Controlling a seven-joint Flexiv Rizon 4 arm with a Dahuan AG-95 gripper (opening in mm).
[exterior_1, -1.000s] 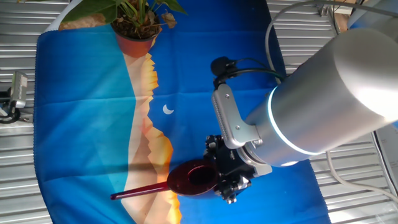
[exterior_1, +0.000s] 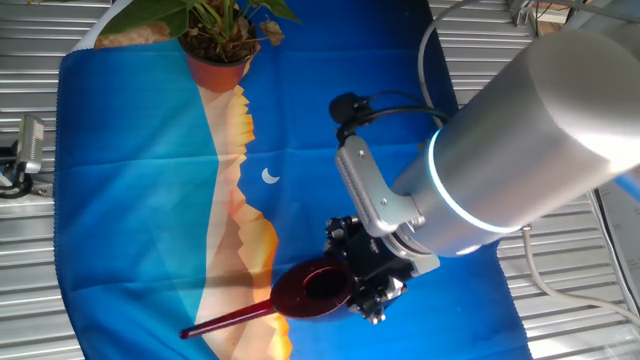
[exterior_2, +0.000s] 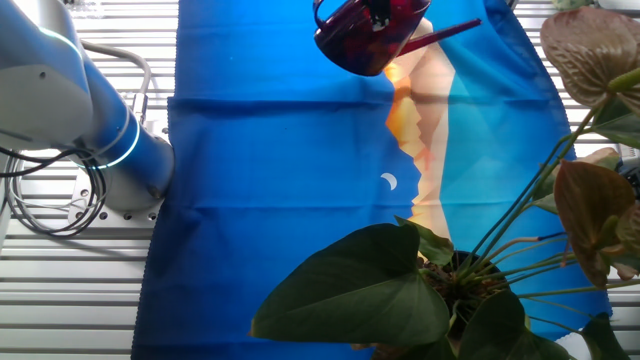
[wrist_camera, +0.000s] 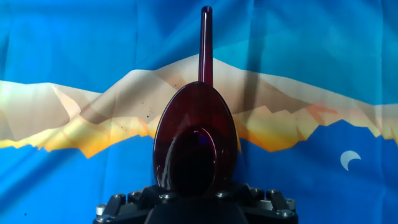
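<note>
A dark red, glossy watering can (exterior_1: 312, 289) with a long thin spout hangs above the printed cloth, its shadow set apart from it. My gripper (exterior_1: 362, 270) is at its rear end, shut on it; the can's body hides the fingertips. In the wrist view the watering can (wrist_camera: 196, 112) stands centred in front of the gripper, its spout pointing straight ahead and its oval opening towards me. At the top edge of the second exterior view, the can (exterior_2: 365, 40) shows its spout reaching right.
A potted plant (exterior_1: 216, 74) in an orange-brown pot stands at the far end of the cloth (exterior_1: 330, 70), its broad leaves (exterior_2: 350, 290) spreading over the near side in the second exterior view. Open cloth lies between can and plant. A small device (exterior_1: 30, 145) sits at the left edge.
Over the last second the can has shifted slightly with the gripper, and its spout tip has swung a little towards the bottom of exterior view 1. The plant has stayed put.
</note>
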